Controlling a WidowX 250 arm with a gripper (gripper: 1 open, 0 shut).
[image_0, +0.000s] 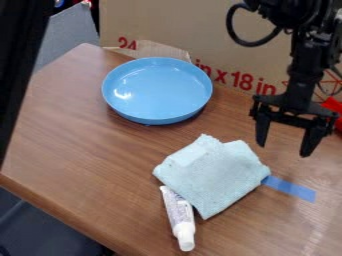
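A black gripper (283, 143) hangs low over the right side of the wooden table, open, with nothing between its fingers. It is just behind and right of a folded light blue cloth (211, 178). A white tube (179, 214) lies along the cloth's front left. A blue plate (156, 90) stands at the back left of the table.
A cardboard box (201, 30) closes off the back. A red object (335, 119) is partly hidden at the right edge. Blue tape (294, 189) marks the table right of the cloth. The table's left part (60, 150) is otherwise bare.
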